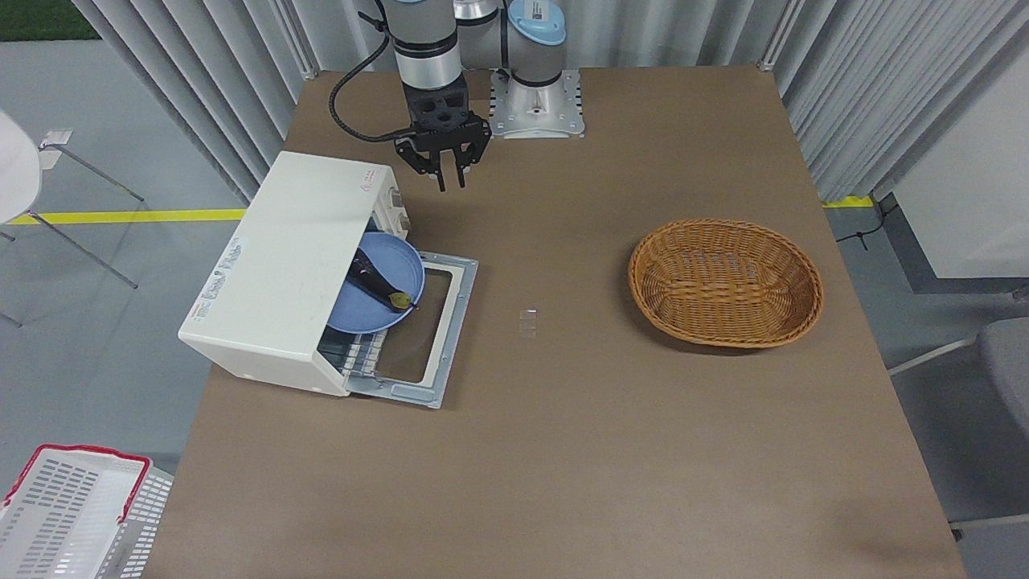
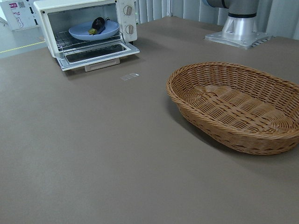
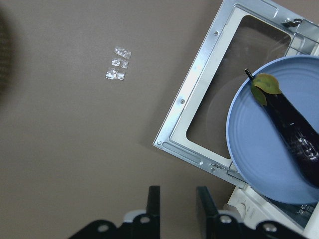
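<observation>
A white toaster oven [image 1: 270, 260] stands on the table with its glass door [image 1: 453, 328] folded down. On its rack sits a blue plate [image 1: 357, 309] holding a dark eggplant [image 1: 371, 275] with a green leafy stem, also clear in the wrist view [image 3: 294, 129]. My gripper [image 1: 450, 178] hangs open above the table at the back, beyond the oven's control-panel end, with nothing between its fingers.
A brown wicker basket [image 1: 725, 285] stands empty on the right of the table [image 1: 598, 463]. The middle and front of the table are clear apart from small clear tape pieces [image 1: 527, 323]. A white crate [image 1: 77, 511] is off the table's left edge.
</observation>
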